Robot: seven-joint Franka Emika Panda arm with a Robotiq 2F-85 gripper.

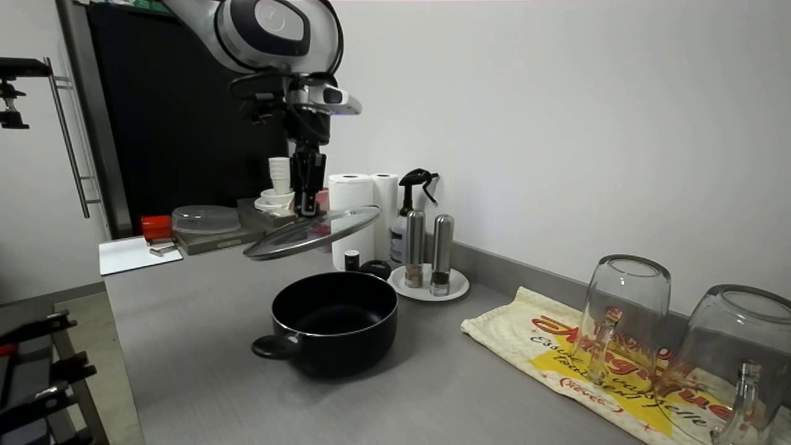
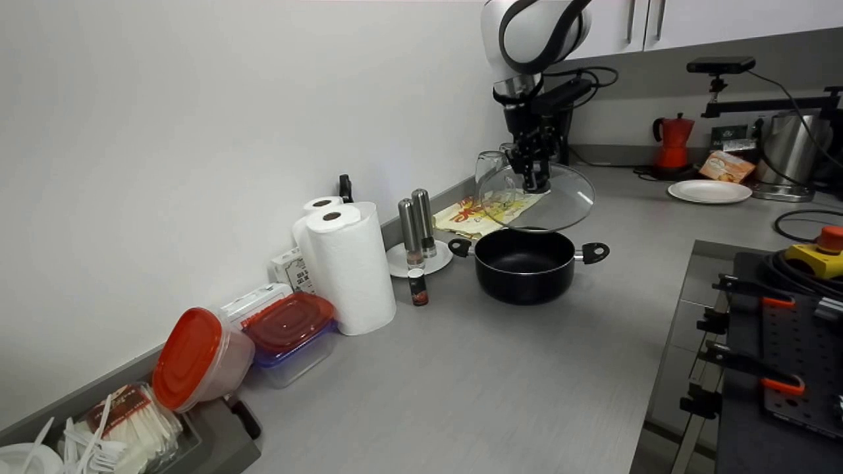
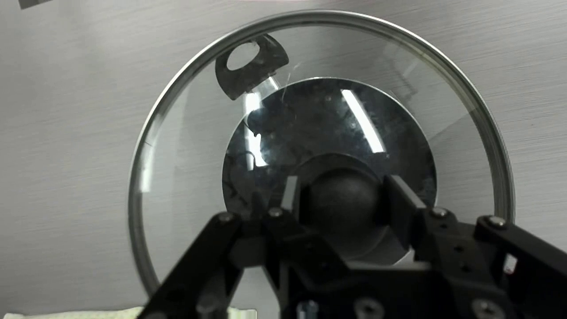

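A glass lid [image 1: 337, 228] with a metal rim hangs tilted in the air, my gripper [image 1: 309, 207] shut on its black knob [image 3: 343, 202]. In the wrist view the knob sits between the two fingers, and the lid's rim spans most of the picture. The black pot [image 1: 337, 326] stands uncovered on the counter, its handles [image 2: 594, 253] on opposite sides. In the second exterior view the lid [image 2: 565, 201] appears above the pot [image 2: 525, 276], apart from it. Through the glass, the wrist view shows the pot and one handle [image 3: 250, 69].
A white plate [image 1: 458, 290] with two metal grinders [image 1: 442, 252] stands close to the pot. Paper towel rolls [image 2: 352, 268] and a small spice jar [image 2: 417, 287] are nearby. Upturned glass mugs [image 1: 624, 319] rest on a printed cloth [image 1: 534, 337]. The counter's front stretch is clear.
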